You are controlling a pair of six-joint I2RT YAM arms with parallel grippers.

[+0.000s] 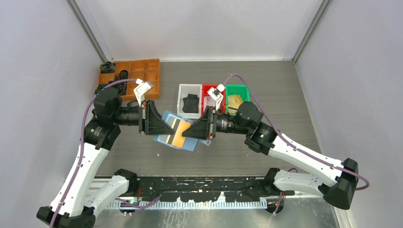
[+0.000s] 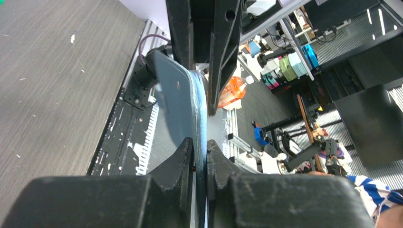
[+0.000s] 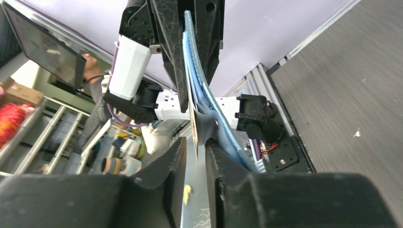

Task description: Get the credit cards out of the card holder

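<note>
The light-blue card holder (image 1: 191, 144) hangs between my two grippers, above the table. An orange card (image 1: 180, 136) with a dark stripe shows on its face in the top view. My left gripper is shut on the holder, gripping its left part. Facing it from the right, my right gripper has its fingers (image 3: 177, 159) parted. The thin edge of a card (image 3: 194, 128) reaches between those fingertips, with the blue holder beside it. How much of the card remains inside the holder cannot be told.
Behind the grippers stand a white bin (image 1: 182, 97) with a black item, a red bin (image 1: 206, 87) and a green bin (image 1: 236, 89) with a yellowish item. An orange divided tray (image 1: 152, 71) sits at the back left. Bare table lies around the holder.
</note>
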